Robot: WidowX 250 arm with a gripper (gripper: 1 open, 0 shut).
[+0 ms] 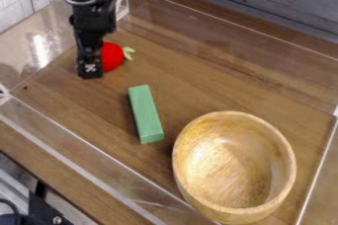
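Observation:
My black gripper (90, 59) is low at the upper left of the wooden table, its arm coming down from the top edge. It stands open beside a red round object with a pale green top (114, 55), partly hidden behind it; whether the fingers touch it is unclear. A mint-green block (145, 113) lies flat near the middle.
A wide pale wooden bowl (234, 165) fills the lower right. The table (235, 66) is clear at the upper right. Low clear edges run along the left and front, and a plank wall stands at the back.

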